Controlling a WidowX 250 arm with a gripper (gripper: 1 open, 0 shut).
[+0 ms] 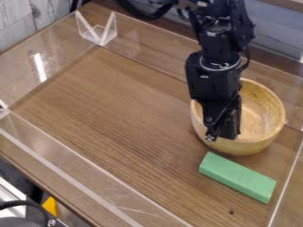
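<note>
My black gripper (212, 130) hangs at the left side of a tan round bowl (258, 120), its fingertips pointing down in front of the bowl's wall and partly over it. Whether anything is between the fingers is hard to see. A green block (236, 176) lies on the wooden table below the bowl, apart from the gripper.
The wooden table (101, 115) is mostly clear on the left. A clear plastic object (95, 29) stands at the back left. Dark cables and a small yellow item sit at the lower left edge.
</note>
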